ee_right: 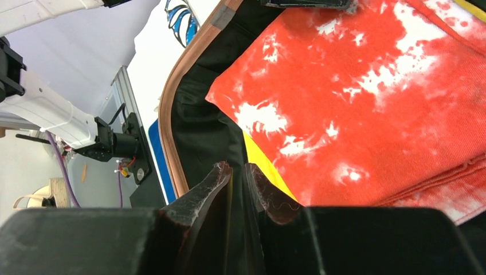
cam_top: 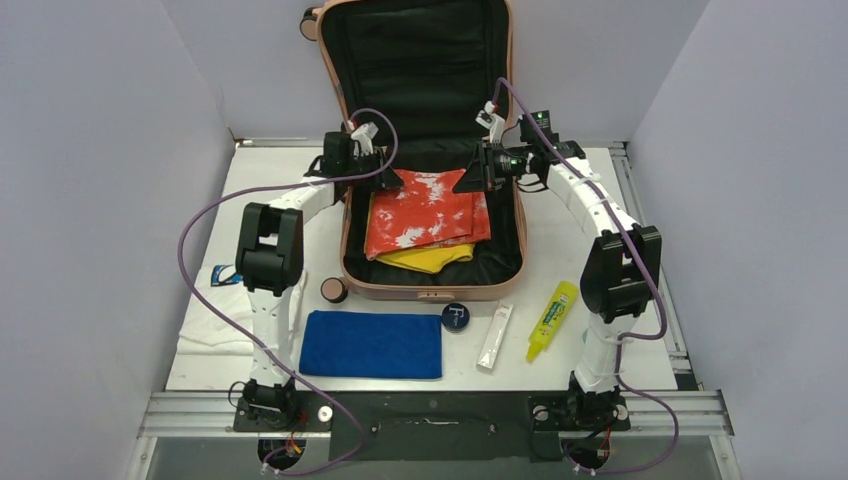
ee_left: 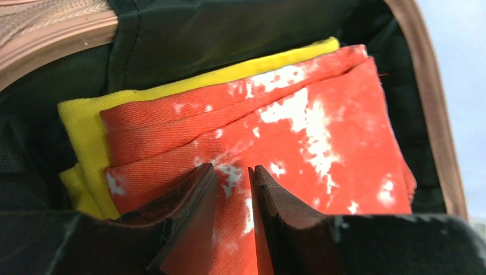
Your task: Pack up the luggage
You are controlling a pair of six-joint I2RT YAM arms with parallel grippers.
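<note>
Folded red tie-dye cloth (cam_top: 420,210) lies inside the open suitcase (cam_top: 400,292), over yellow cloth (cam_top: 425,258). My left gripper hangs above the red cloth toward the suitcase's back left, its fingertips slightly apart, nothing visible held. My right gripper is raised over the cloth's right part in the top view, fingertips a small gap apart with nothing between them.
In front of the suitcase lie a blue cloth (cam_top: 370,345), round tin (cam_top: 455,317), white tube (cam_top: 495,336) and yellow bottle (cam_top: 550,320). A suitcase wheel (cam_top: 333,289) and white cloth (cam_top: 220,325) are at left.
</note>
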